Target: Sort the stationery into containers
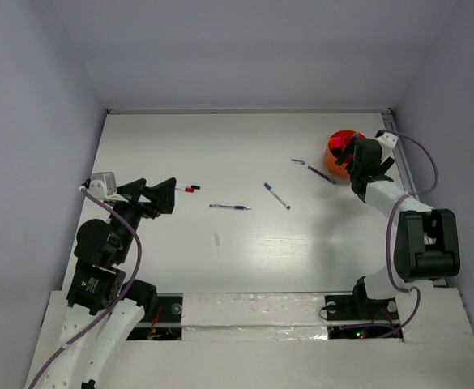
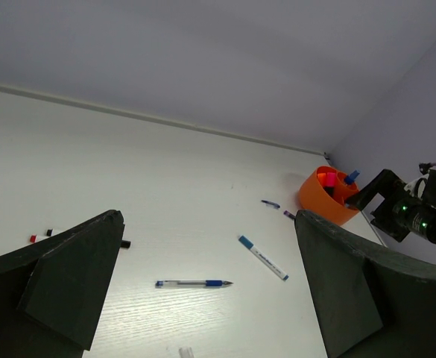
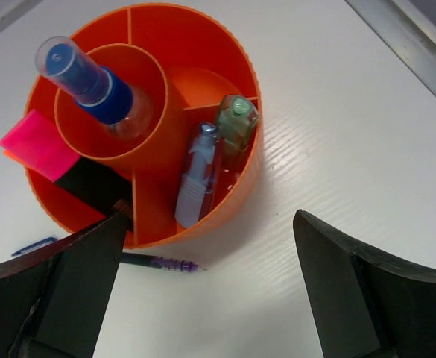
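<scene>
An orange divided organizer [image 1: 335,164] at the back right holds several items, including a blue-capped bottle [image 3: 106,97], a pink-topped object [image 3: 39,145] and two clear items. My open right gripper hangs over its front edge, nothing between the fingers. A dark pen [image 1: 322,174] and a small blue piece [image 1: 297,160] lie beside the organizer. Mid-table are a blue-capped marker [image 1: 276,195] and a pen [image 1: 229,207]. Red and black markers [image 1: 189,189] lie on the left, near my left gripper [image 1: 160,190], which is open and empty.
A small pale strip [image 1: 217,240] lies toward the front middle. The table [image 1: 204,146] is otherwise clear across the back middle and front. Walls close in the back and both sides, the right one near my right arm.
</scene>
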